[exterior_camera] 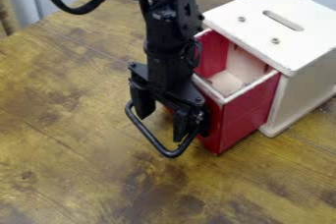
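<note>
My black gripper [168, 118] hangs low over the wooden table at the left side of a red drawer [241, 112], which is pulled out from a white box [289, 41]. A black U-shaped bar loops around the gripper's lower part. A small patch of red shows behind the gripper. Whether the fingers are open or shut, and whether anything is between them, I cannot tell. Inside the drawer is a pale interior with a light object or surface [237, 71].
The bare wooden table [66, 149] is clear to the left and in front. A pale wall stands behind, with an edge at the far top left. The white box fills the right back.
</note>
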